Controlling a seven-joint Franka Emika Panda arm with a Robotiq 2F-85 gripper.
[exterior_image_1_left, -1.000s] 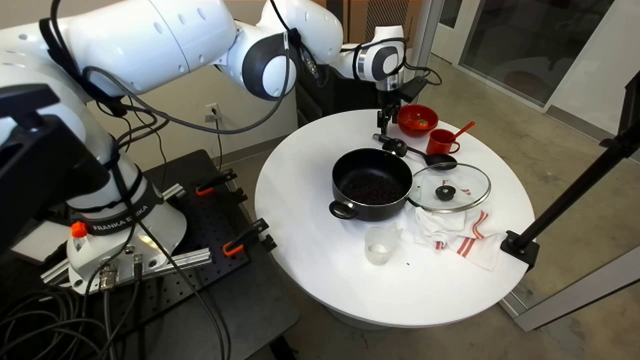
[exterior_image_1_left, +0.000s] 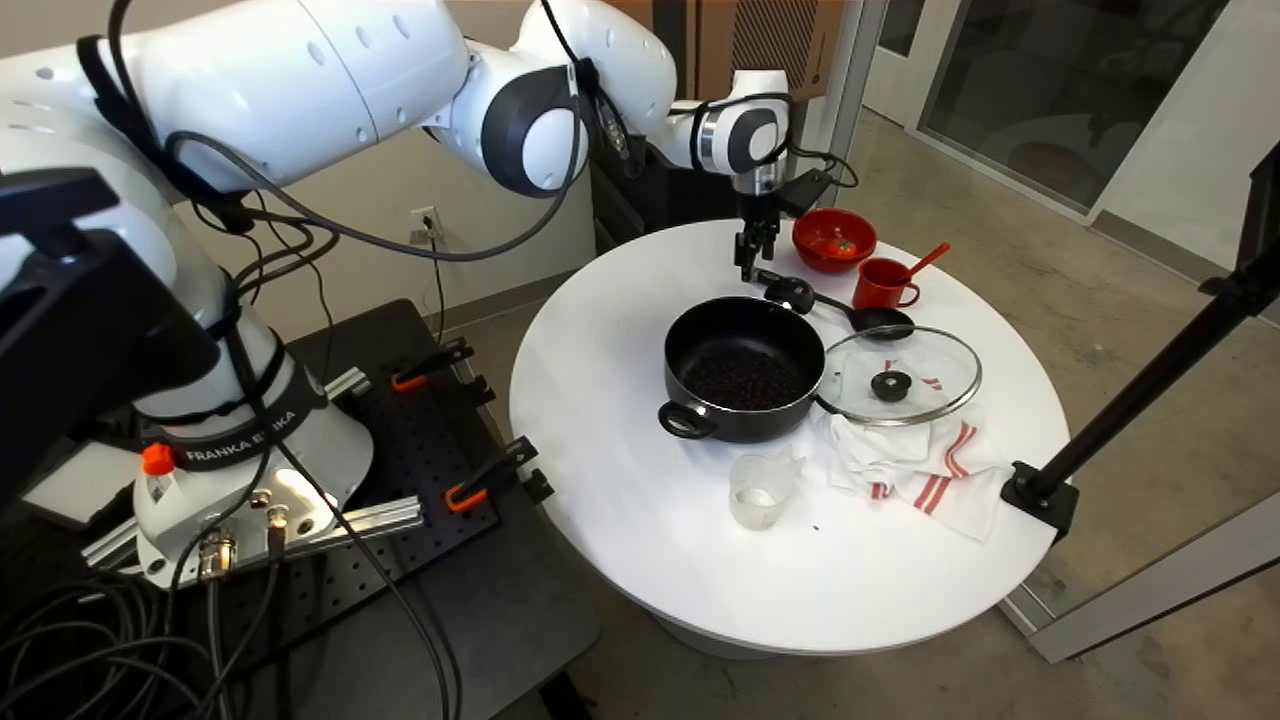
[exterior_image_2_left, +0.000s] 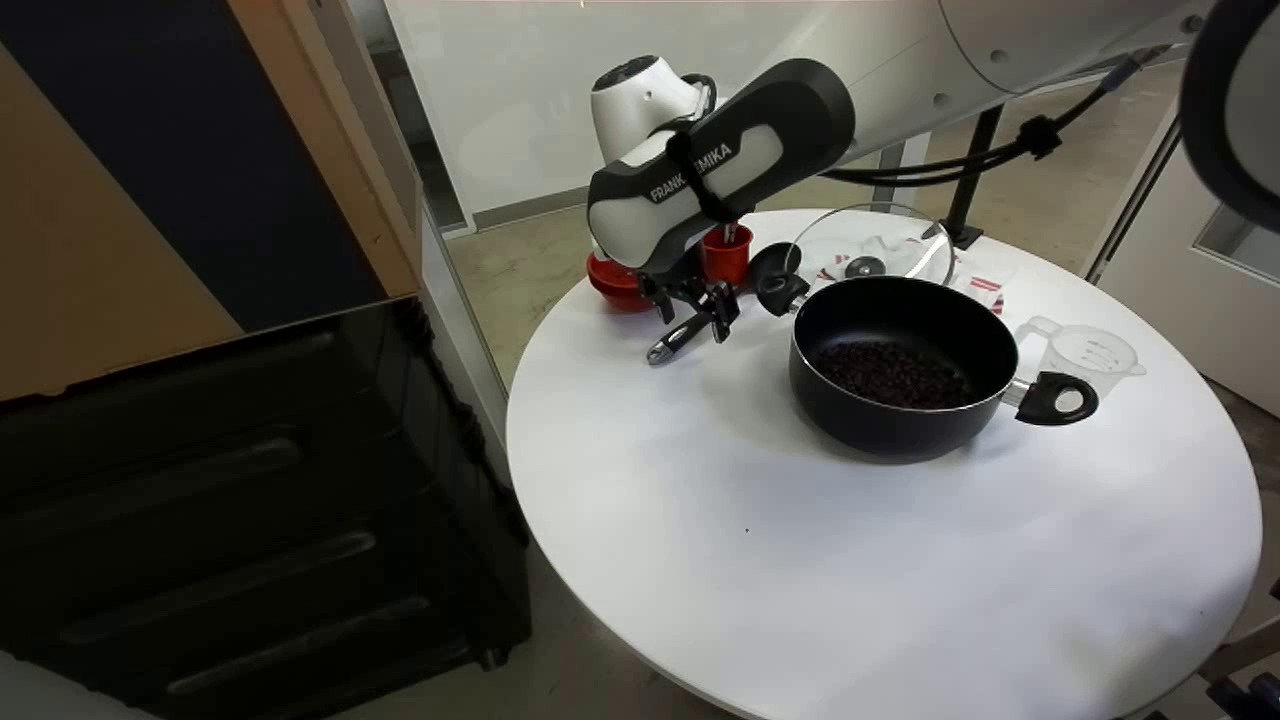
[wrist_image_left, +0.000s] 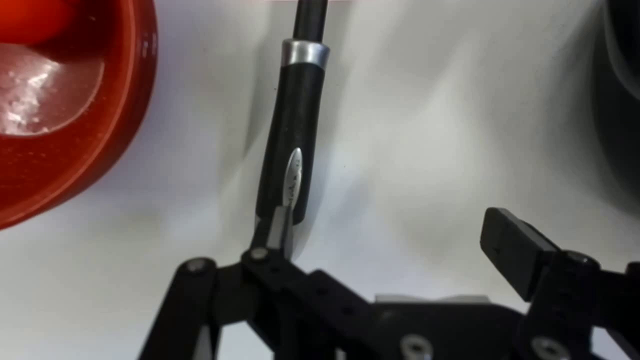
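Note:
On the white table lies a black ladle (exterior_image_1_left: 882, 320); its dark handle (wrist_image_left: 291, 132) has a silver band and points toward my gripper. The fingers stand wide open with nothing held between them. In the wrist view the left finger (wrist_image_left: 279, 231) overlaps the handle's near end, and whether it touches cannot be told. The right finger (wrist_image_left: 510, 249) is over bare table, well to the handle's right. In exterior view 2 the gripper (exterior_image_2_left: 693, 314) is low over the handle (exterior_image_2_left: 678, 341).
A red bowl (wrist_image_left: 135, 78) is close on the left, with a red mug (exterior_image_1_left: 882, 283) past it. The black pot (exterior_image_2_left: 900, 438) of dark beans stands to the right. Beyond are a glass lid (exterior_image_1_left: 936, 378), a striped towel (exterior_image_1_left: 960, 480) and a clear measuring cup (exterior_image_1_left: 758, 494).
My gripper has shifted left in exterior view 1 and sits slightly lower, away from the red bowl. The ladle, pot and other objects look unmoved.

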